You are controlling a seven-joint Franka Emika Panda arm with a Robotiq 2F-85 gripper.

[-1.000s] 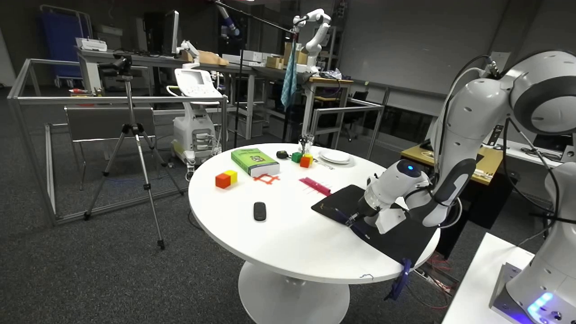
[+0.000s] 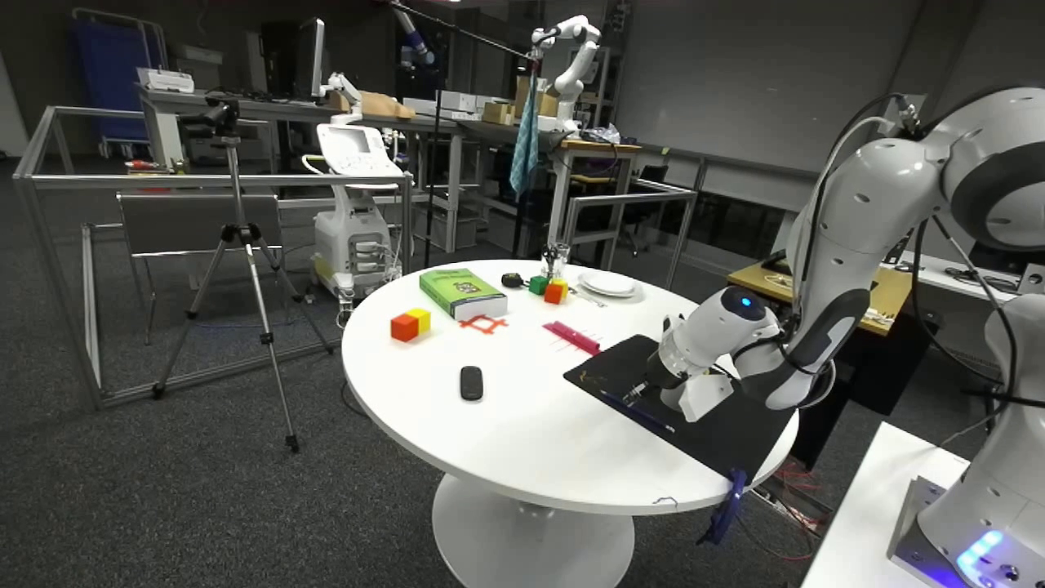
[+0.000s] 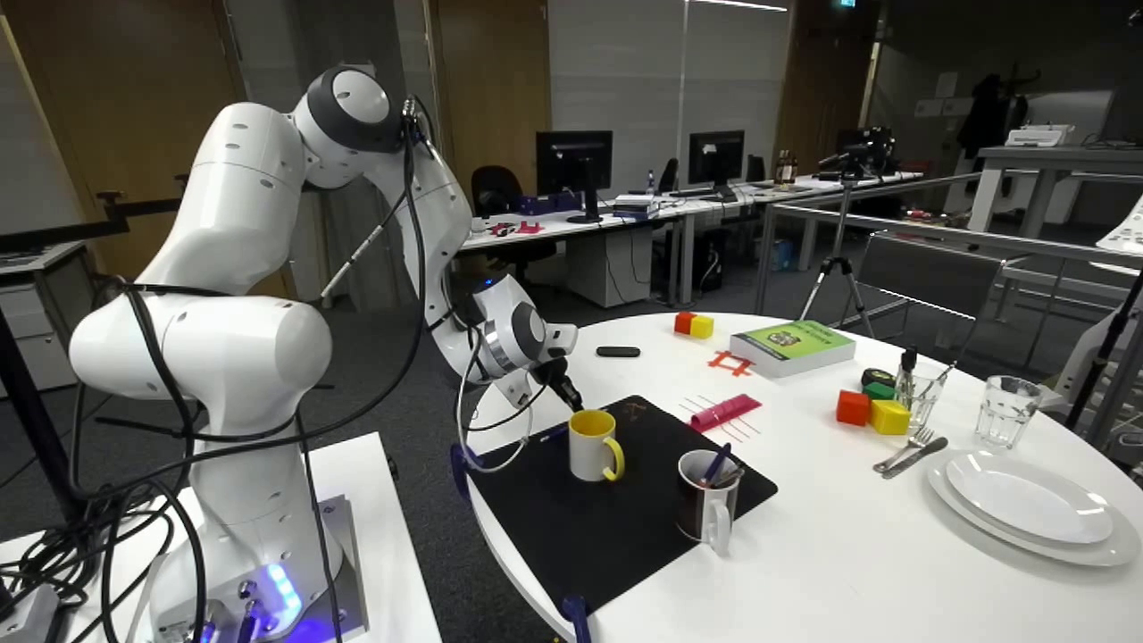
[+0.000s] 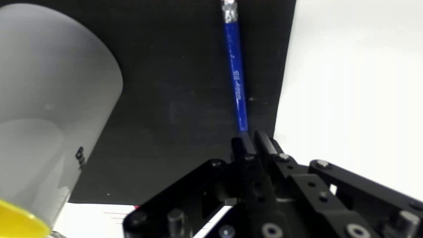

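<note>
A blue pencil (image 4: 236, 75) with a silver end lies along the black mat (image 4: 170, 119) near its edge. My gripper is slightly open, a narrow gap showing between its fingertips. The pencil's lower part runs to the left fingertip and is hidden beyond it; whether it passes between the fingers is unclear. In exterior view 1, the pencil (image 2: 651, 421) appears down on the mat, with my gripper (image 2: 633, 396) low beside it. In exterior view 2, my gripper (image 3: 578, 404) is partly behind a white mug with yellow inside (image 3: 591, 455).
Close to the gripper, the yellow-lined mug (image 4: 51, 91) fills the wrist view's left. Another mug (image 3: 702, 504) holding pens stands on the mat. Farther off are a green book (image 3: 790, 345), coloured cubes (image 3: 853, 407), glasses and plates (image 3: 1029, 504). White table lies bare beyond the mat's edge.
A second ago the pencil crossed at my fingertips, apparently raised off the mat. Now it lies lower and flatter, and the fingertips sit slightly farther left and higher in exterior view 1.
</note>
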